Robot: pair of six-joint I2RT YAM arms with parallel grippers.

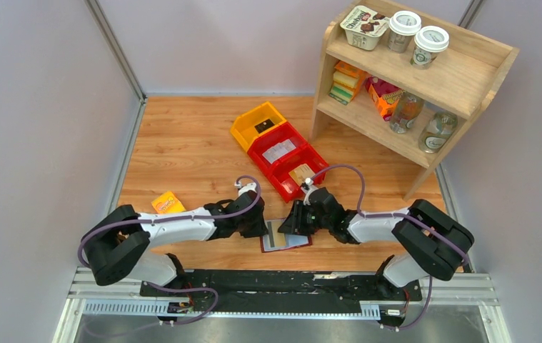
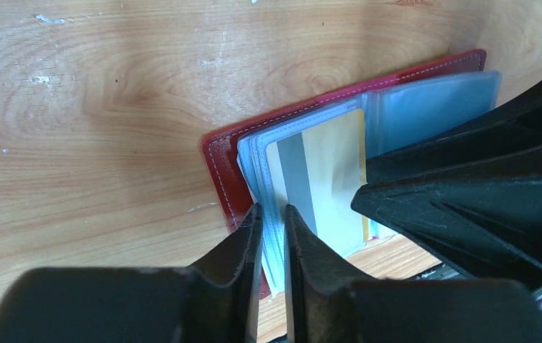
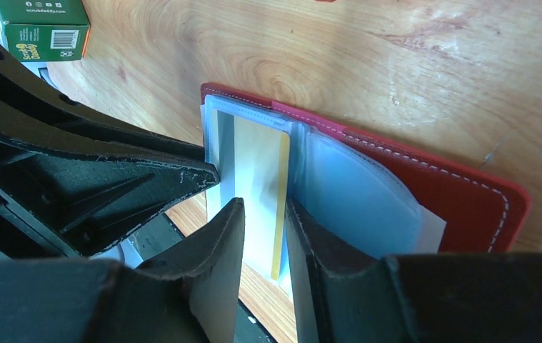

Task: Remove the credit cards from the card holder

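Observation:
A dark red card holder lies unfolded on the table, its clear bluish sleeves spread across it. In one sleeve is a cream card with a grey stripe and a yellow edge. My left gripper has its fingers slightly apart at the edge of the sleeve stack; whether they pinch it cannot be told. The right gripper is partly open over the card's yellow edge, with no card gripped between its fingers. Another sleeve with a white edge showing lies on the holder's other half.
Behind the grippers stands a red and yellow bin with cards or papers inside. An orange-yellow box is beside the left arm. At the back right is a loaded wooden shelf. The table's far left is clear.

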